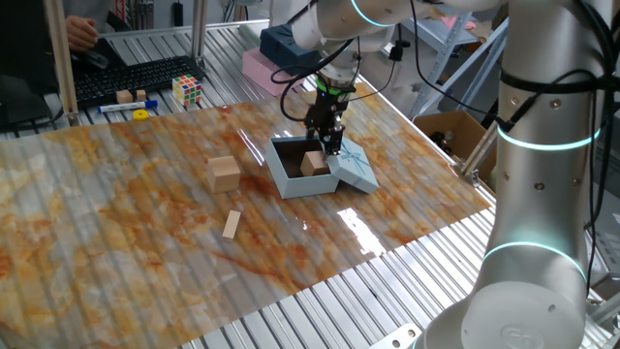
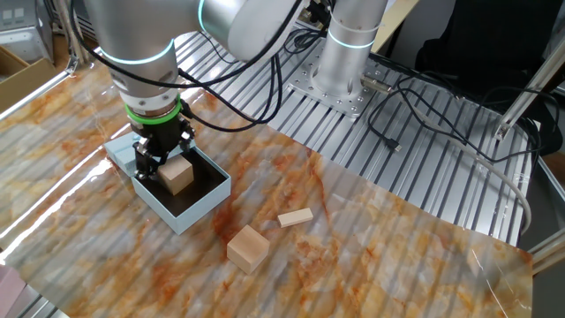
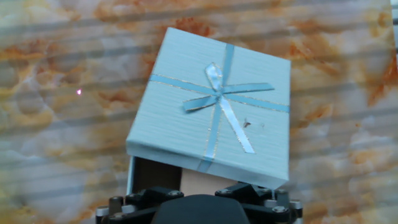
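My gripper (image 1: 327, 145) points down over the back of a light-blue box (image 1: 308, 190), near where its lid lies. Its fingers stand apart in exterior view 2, and I see nothing held between them. The lid (image 3: 186, 118), pale blue with a ribbon bow, fills the middle of the wrist view just ahead of the gripper. It lies askew against the box's side, overlapping the rim. Inside the dark interior sits a wooden cube (image 2: 177, 177), close under the gripper. How far the fingertips are from the cube or lid is hard to tell.
On the marbled tabletop, a second wooden cube (image 1: 224, 174) and a flat wooden block (image 1: 232, 225) lie beside the box. A Rubik's cube (image 1: 187, 90), a marker (image 1: 128, 106) and a keyboard (image 1: 136, 82) are at the back. Wide tabletop areas are free.
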